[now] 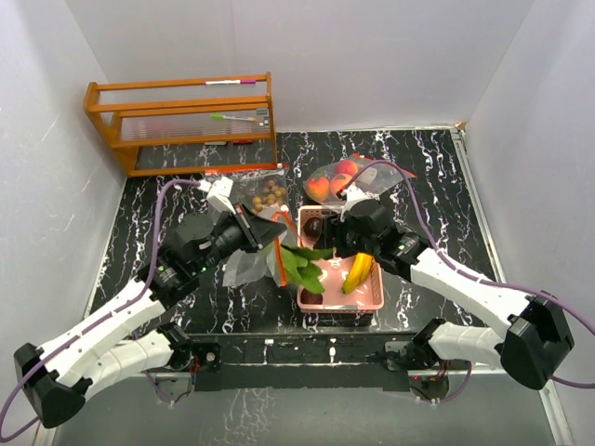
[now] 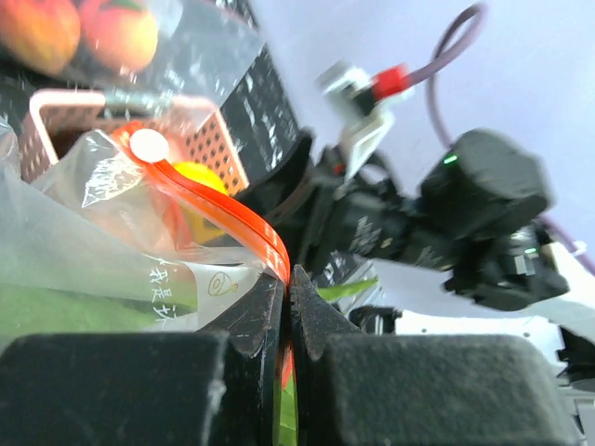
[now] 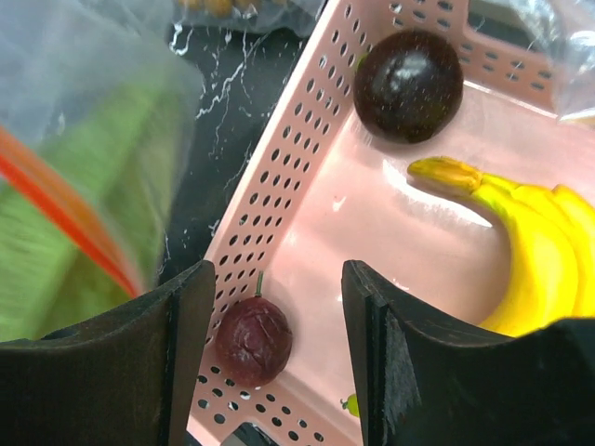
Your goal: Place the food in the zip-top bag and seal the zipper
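Note:
My left gripper [image 1: 257,230] is shut on the orange zipper edge of a zip bag [image 2: 206,209], holding it up with green leafy food [image 1: 302,263] inside and drooping over the pink basket [image 3: 428,232]. My right gripper is part open above the basket, right of the bag, with nothing seen between its fingers. The basket holds a dark avocado [image 3: 407,85], yellow bananas [image 3: 532,257] and a dark red plum [image 3: 253,341].
A bag of peaches [image 1: 330,183] lies behind the basket and a bag of brown round items [image 1: 265,192] at back left. A wooden rack [image 1: 180,125] stands at the rear. The counter is clear at right.

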